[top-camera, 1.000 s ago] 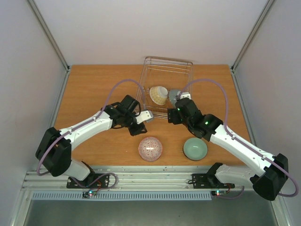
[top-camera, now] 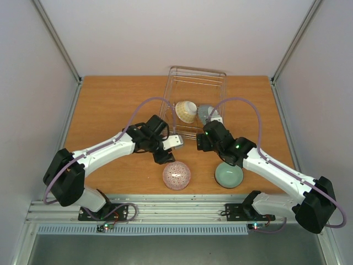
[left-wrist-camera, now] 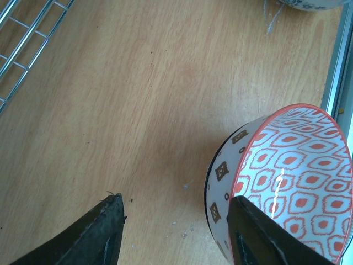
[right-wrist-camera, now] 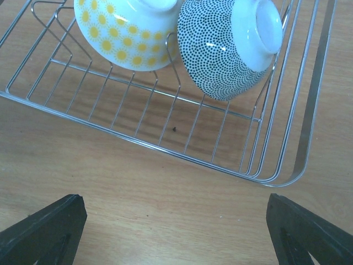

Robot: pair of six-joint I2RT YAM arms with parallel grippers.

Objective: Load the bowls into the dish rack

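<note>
The red-patterned bowl stands near the table's front edge. Above its back rim is my left gripper, fingers parted; in the left wrist view one finger overlaps the bowl's near rim and the other is off to the side over bare wood. Whether that finger touches the rim I cannot tell. A green bowl sits at the front right. In the dish rack, a yellow-dotted bowl and a black-dotted bowl lean on their sides. My right gripper is open and empty, just in front of the rack.
Bare wood lies free to the left of the rack, and the table's right side is otherwise clear too. The rack's back half is empty. A metal rail runs along the front edge.
My left gripper has moved slightly right and toward the front bowl. The right arm has shifted a little toward the front. The bowls look about where they were.
</note>
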